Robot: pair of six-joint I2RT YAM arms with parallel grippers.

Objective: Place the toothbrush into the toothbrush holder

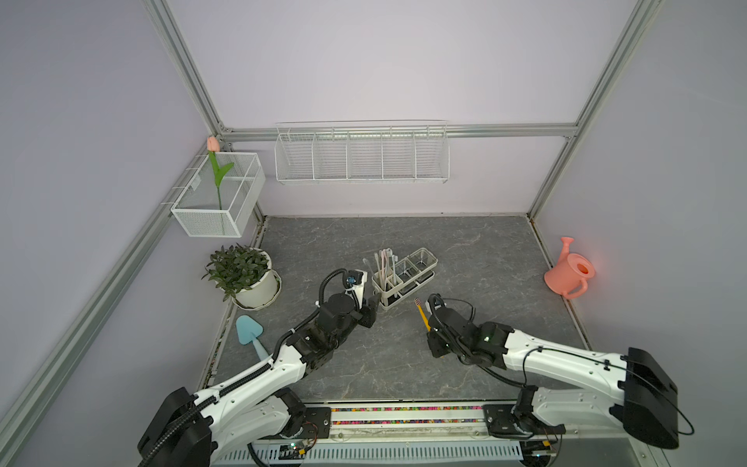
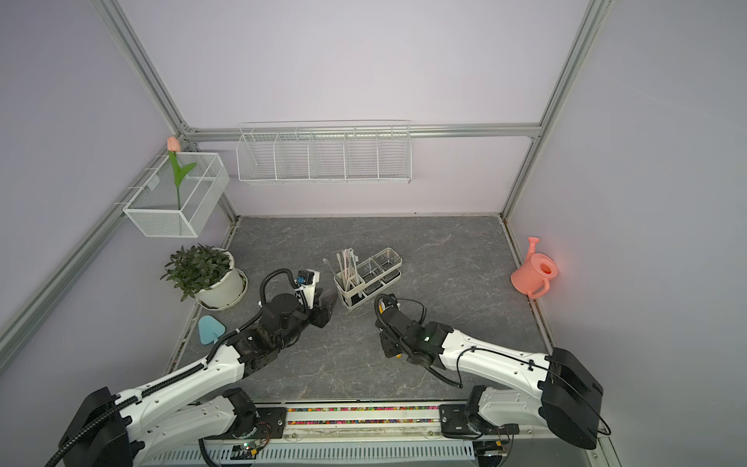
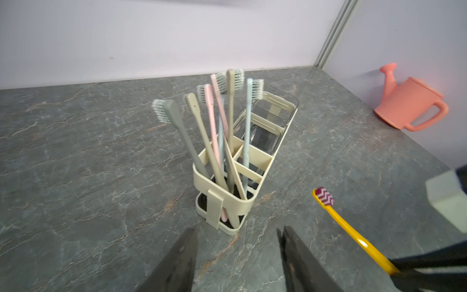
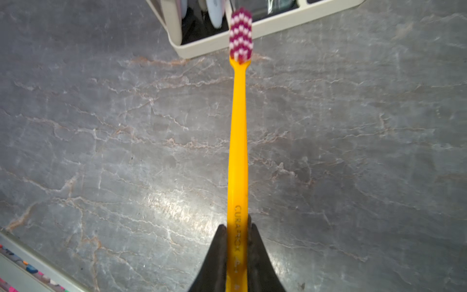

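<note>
A yellow toothbrush (image 4: 237, 146) with purple-and-white bristles is gripped by its handle in my right gripper, head pointing away from the fingers. In the left wrist view the toothbrush (image 3: 357, 237) is up at a slant, to the right of the cream toothbrush holder (image 3: 202, 171) and apart from it. Several toothbrushes in pale colours lean in the holder's near compartments; its far ones look empty. My left gripper is partly open, nothing between its fingers, facing the holder's near end from the front. From above, the arms hide both sets of fingertips.
A coral watering can (image 1: 570, 274) stands at the right edge. On the left are a potted plant (image 1: 256, 288) and a blue trowel (image 1: 249, 330). Wire baskets hang on the walls. Grey counter (image 1: 482, 257) lies clear behind and right of the holder.
</note>
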